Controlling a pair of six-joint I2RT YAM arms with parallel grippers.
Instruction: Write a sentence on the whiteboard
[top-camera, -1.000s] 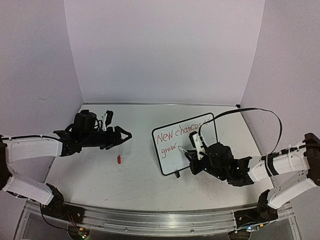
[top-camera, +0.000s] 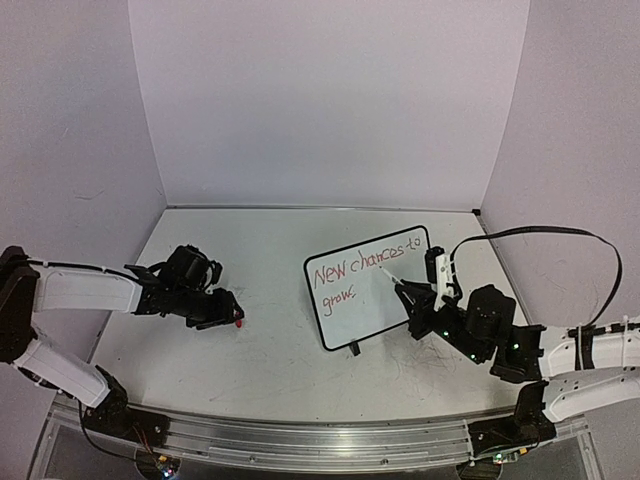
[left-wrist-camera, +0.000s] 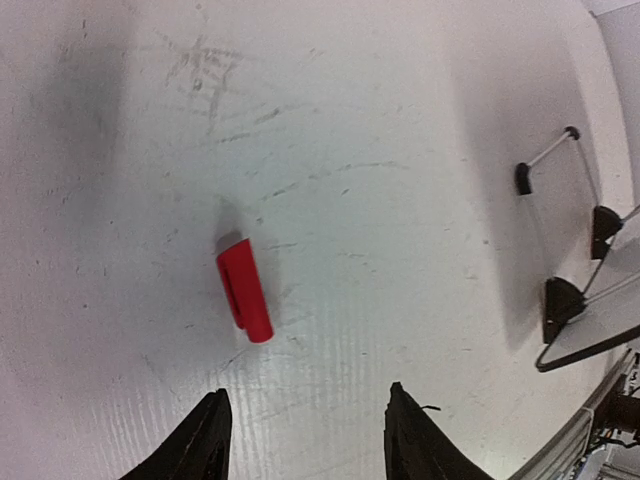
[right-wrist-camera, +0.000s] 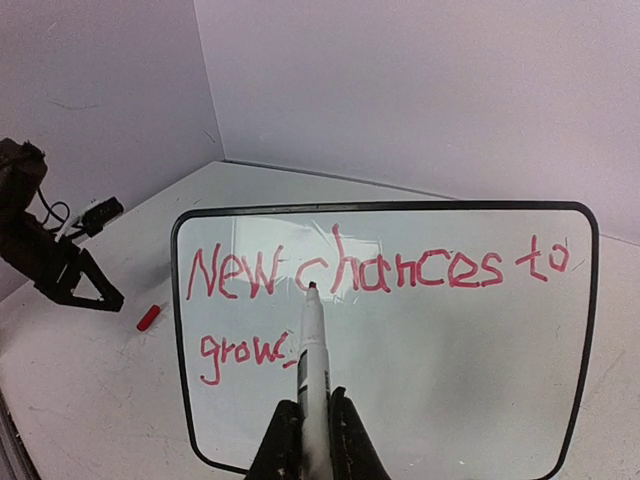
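Note:
The whiteboard stands propped on the table and carries red writing, "New chances to" with "grow" and a small mark below. A white marker is gripped in my right gripper, its dark uncapped tip pointing at the board. The tip appears off the board's surface, though the gap is hard to judge. On the table to the board's left lies a red cap. Above that cap my left gripper hangs open, its fingertips apart with nothing between them.
Bare table lies between the cap and the whiteboard. A black stand foot supports the board from below. Behind the table rises a pale wall; a metal rail borders the front edge.
My left gripper has come down and forward toward the red cap, which it now largely covers from above. The right gripper has moved rightward and up with the marker, away from the end of "grow".

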